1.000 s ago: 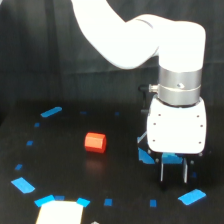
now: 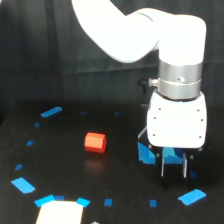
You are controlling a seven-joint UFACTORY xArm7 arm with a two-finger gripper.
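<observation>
At the right, my gripper (image 2: 174, 172) points downward from the white arm, its two thin dark fingers apart. Dark surface shows between the fingertips. Behind and just above them are blue patches (image 2: 146, 154), partly covered by the gripper's white body; whether they are tape or an object I cannot tell. An orange-red block (image 2: 95, 142) rests on the black table, well to the left of the gripper and apart from it. At the bottom left edge stands a cream-coloured object (image 2: 60, 213), cut off by the frame.
Several blue tape strips lie scattered on the black table, among them one at the left (image 2: 22, 185) and one at the right (image 2: 192, 197). A dark curtain (image 2: 50, 50) hangs behind. Between the block and the gripper the table is mostly bare.
My gripper has risen slightly. The orange-red block, the cream object and the tape strips have stayed where they were.
</observation>
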